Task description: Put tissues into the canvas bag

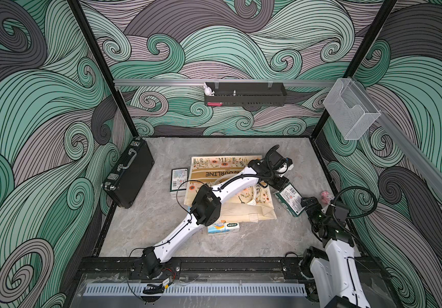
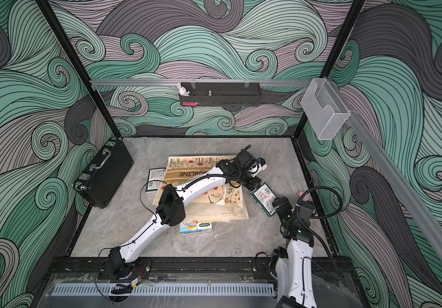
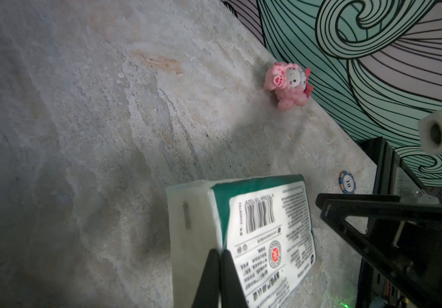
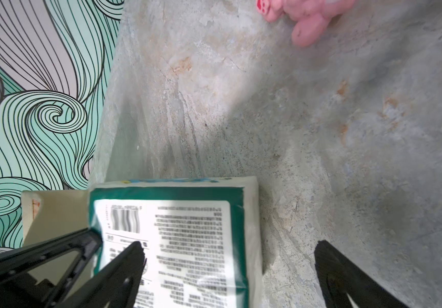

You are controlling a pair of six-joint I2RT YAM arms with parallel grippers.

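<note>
A flattened, flower-printed canvas bag point(image 1: 205, 161) lies mid-table. The green-and-white tissue pack point(image 1: 290, 200) lies at its right, between both grippers. My left gripper is shut at this pack's end; nothing is visible between its fingertips. My right gripper stands open over the pack, one finger above its label, the other over bare table. Another tissue pack point(image 1: 178, 178) lies at the bag's left, and a blue-and-white pack point(image 1: 223, 228) lies in front of the bag.
A black case point(image 1: 128, 172) stands at the far left. A pink figurine point(image 3: 287, 84) and a chip point(image 3: 347, 182) lie near the right edge. The back right of the table is clear. A mesh holder point(image 1: 351, 110) hangs above the right side.
</note>
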